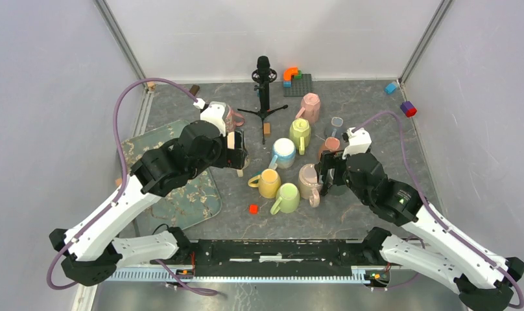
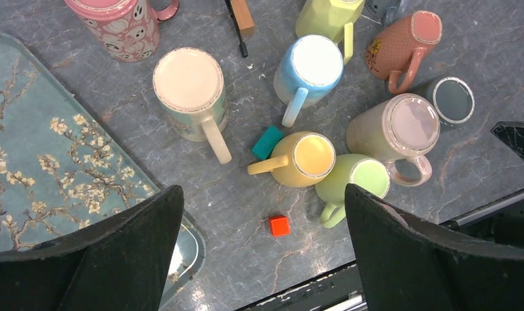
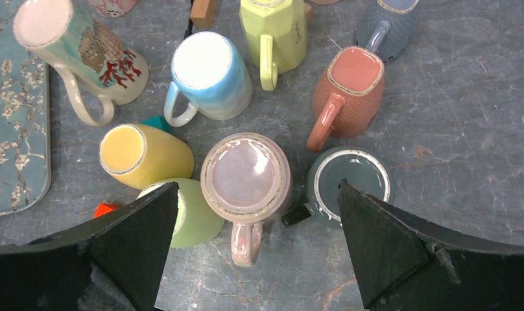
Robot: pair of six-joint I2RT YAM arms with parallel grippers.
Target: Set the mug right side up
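Note:
Several mugs stand bottom-up: a cream mug (image 2: 188,87), a blue mug (image 3: 201,65), a yellow mug (image 3: 142,155), a green mug (image 2: 350,184), a pale pink-beige mug (image 3: 245,175), a dark mug (image 3: 350,178), a coral mug (image 3: 347,97). My left gripper is open and empty above the mugs and the tray's edge. My right gripper is open and empty, hovering over the pale pink-beige and dark mugs.
A floral tray (image 1: 181,201) lies on the left. A black stand (image 1: 263,91) is at the back, small blocks (image 1: 253,208) lie about. The table's far right (image 3: 473,129) back corner has a light-blue block and a purple-and-red one.

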